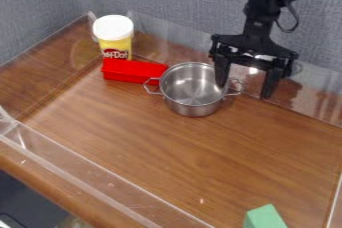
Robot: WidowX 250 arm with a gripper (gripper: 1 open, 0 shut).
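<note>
My black gripper (245,72) is open, held just behind and above the right side of a steel pot (193,102) with two wire handles. Its left finger hangs over the pot's right rim; its right finger is to the right of the pot. A red block (131,70) lies just left of the pot, and a white-lidded Play-Doh tub (114,37) stands behind it. A green block (263,217) sits at the front right, cut off by the frame edge.
The wooden table (160,162) is otherwise clear in the middle and front. Clear panels edge it at the back and front left, with grey padded walls behind.
</note>
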